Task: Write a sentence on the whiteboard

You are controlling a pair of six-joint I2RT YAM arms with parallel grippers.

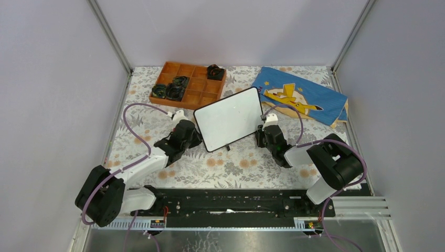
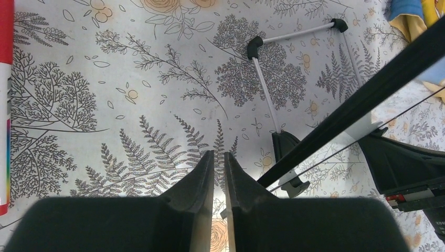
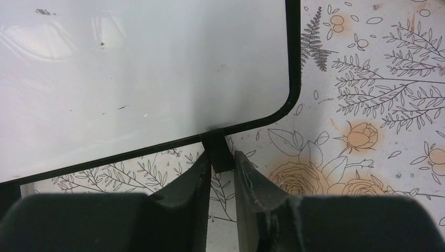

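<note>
The black-framed whiteboard (image 1: 228,121) stands askew in the middle of the table; its face is blank apart from small dark specks in the right wrist view. At its left edge, my left gripper is shut with a slim gap; the board's frame (image 2: 336,113), seen edge-on, runs in behind its right finger, so the grip itself is largely hidden. My right gripper is shut on a black tab (image 3: 215,144) at the board's lower edge. A marker (image 2: 5,89) with a red end lies left of the left gripper, cut off by the frame.
An orange compartment tray (image 1: 195,84) with dark coiled items sits behind the board. A blue cloth (image 1: 309,97) with a yellow figure lies at back right. A wire stand (image 2: 267,94) shows behind the board. The table front of the board is clear.
</note>
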